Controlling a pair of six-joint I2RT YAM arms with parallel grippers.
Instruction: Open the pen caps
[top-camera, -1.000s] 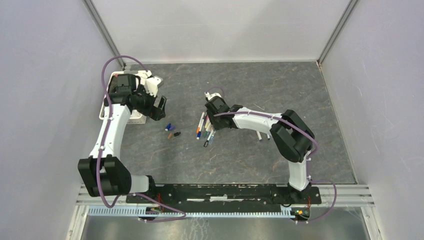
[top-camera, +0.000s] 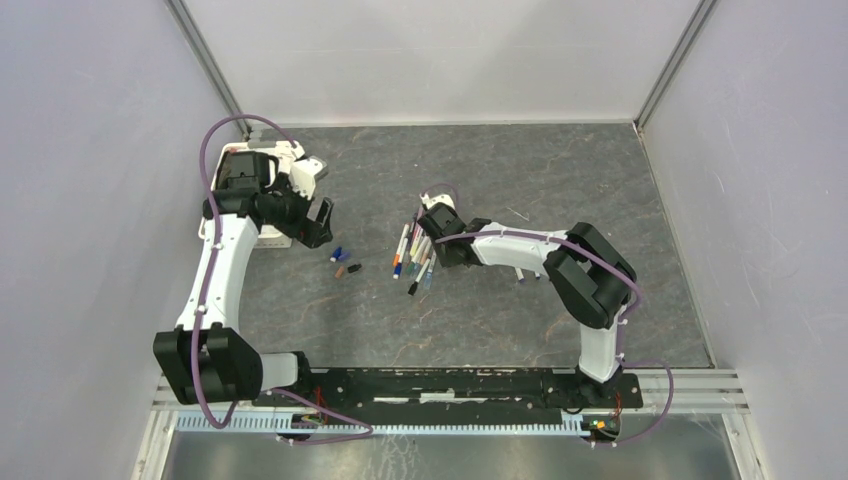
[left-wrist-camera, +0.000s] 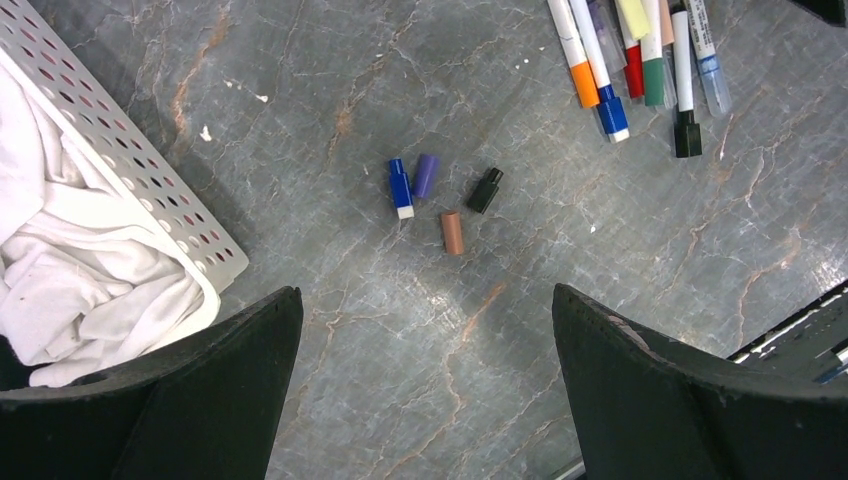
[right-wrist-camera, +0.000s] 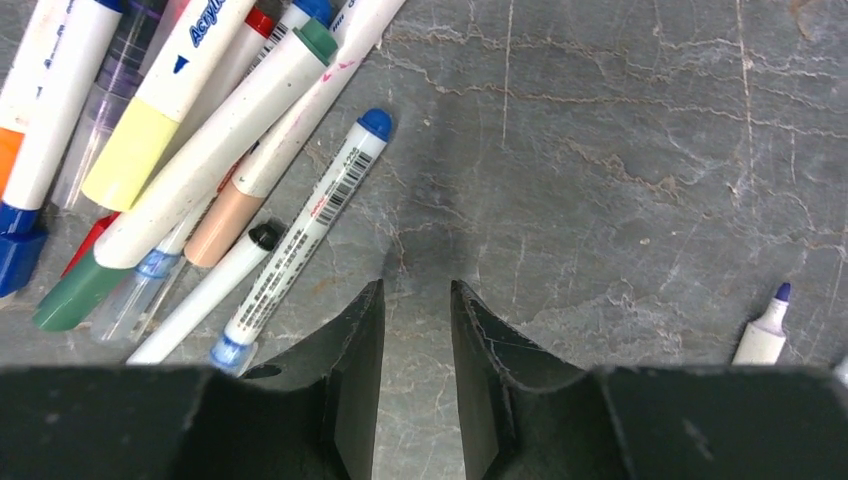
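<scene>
Several capped pens lie in a bunch; in the right wrist view a white pen with a blue end (right-wrist-camera: 305, 240) is its rightmost, beside a thin white pen (right-wrist-camera: 205, 305) with a black end. My right gripper hovers to the right of it, its fingers partly apart with bare table between them. Loose caps lie on the table in the left wrist view: blue (left-wrist-camera: 400, 190), purple (left-wrist-camera: 426, 175), black (left-wrist-camera: 485, 190) and brown (left-wrist-camera: 452, 233). Above the table near these, my left gripper is wide open and empty.
On the left stands a white perforated basket (left-wrist-camera: 150, 175) holding white cloth (left-wrist-camera: 70, 260). A pen with a bare purple tip (right-wrist-camera: 763, 335) lies on the right. Bare tabletop (top-camera: 450, 330) stretches along the front.
The right gripper has shifted a little right and toward the front, uncovering more of the pen bunch. The left arm has moved only slightly; the caps lie still.
</scene>
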